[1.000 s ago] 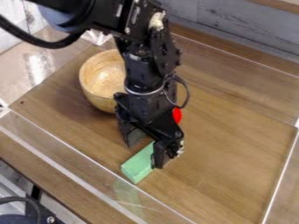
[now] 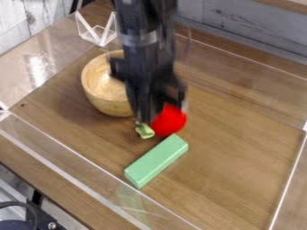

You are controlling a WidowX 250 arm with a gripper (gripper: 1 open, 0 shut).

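My gripper (image 2: 142, 115) is motion-blurred in the middle of the camera view, above and behind a green block (image 2: 155, 161) that lies on the wooden surface. Just right of the gripper is a red round object (image 2: 171, 120), partly hidden by it, and a small pale green item (image 2: 145, 131) shows below the gripper. A wooden bowl (image 2: 103, 88) sits to the left, partly hidden by the arm. The blur hides how the fingertips stand.
The wooden tabletop (image 2: 234, 162) is clear to the right. A white wire object (image 2: 93, 27) stands at the back left. Clear panels edge the front left, and a wall runs along the back.
My gripper has moved up and back from over the green block, uncovering it and more of the red object. The green block stays in about the same place.
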